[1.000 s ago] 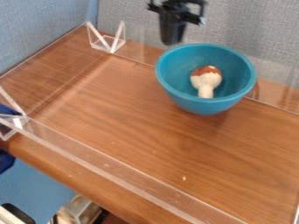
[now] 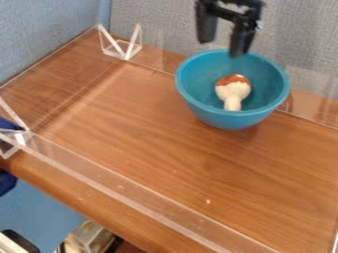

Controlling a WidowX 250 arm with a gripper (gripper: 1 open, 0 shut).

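A teal bowl point(image 2: 205, 107) sits on the wooden table at the back right. Inside it lies a small mushroom-like object point(image 2: 234, 92) with an orange-red top and a pale stem. My black gripper point(image 2: 224, 38) hangs above the rear of the bowl, its two dark fingers apart, blurred, with nothing seen between them.
The wooden table point(image 2: 145, 178) is mostly bare, with clear low walls along its edges. White brackets point(image 2: 119, 46) stand at the back left corner and at the left edge. A grey textured backdrop lies behind.
Over the last second my gripper moved to the right, over the bowl. The bowl and its content look unchanged.
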